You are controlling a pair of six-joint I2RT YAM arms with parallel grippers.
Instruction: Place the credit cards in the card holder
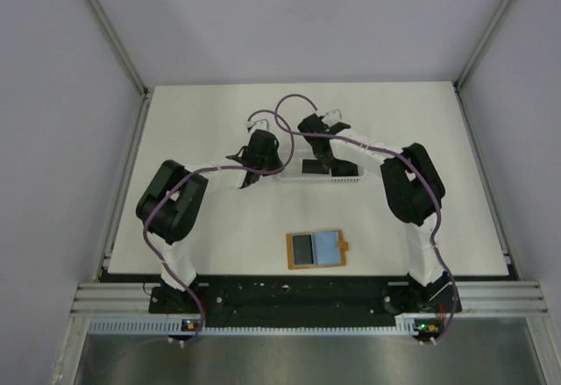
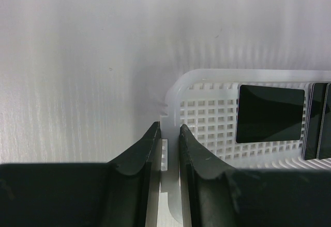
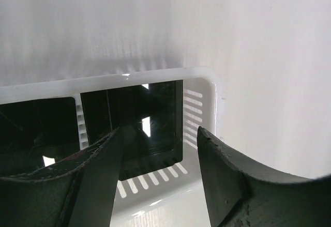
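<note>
A white perforated tray holds dark cards, more of which show in the right wrist view point(image 3: 41, 131). My left gripper is shut on the tray's left end wall. My right gripper stands open over the right part of the tray, above the dark cards point(image 3: 145, 108) there, with nothing seen between its fingers. In the top view both arms reach in to the tray from either side.
A wooden board point(image 1: 344, 246) with a grey panel point(image 1: 302, 249) and a light blue panel point(image 1: 326, 247) lies near the front edge. The rest of the white table is clear.
</note>
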